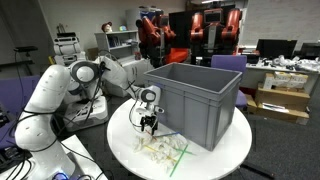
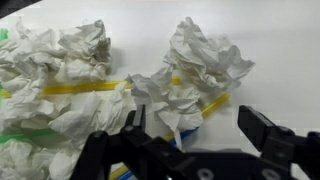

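Observation:
My gripper is open over the white table, its two dark fingers set wide apart. Crumpled white paper (image 2: 205, 60) lies just ahead of the space between them, and another crumpled piece (image 2: 170, 100) sits nearer that gap. More wads (image 2: 85, 50) are heaped at the left of the wrist view. Yellow, blue and green strips run beneath the paper; the yellow strip (image 2: 215, 104) shows between the fingers. From outside, the gripper (image 1: 150, 129) hangs low at the far edge of the paper pile (image 1: 165, 150). Whether it touches any paper cannot be told.
A large grey open-topped box (image 1: 190, 105) stands on the round white table (image 1: 225, 150), close to the right of the arm. Bare tabletop lies around the pile, at the front and right. The arm's base stands at the table's left.

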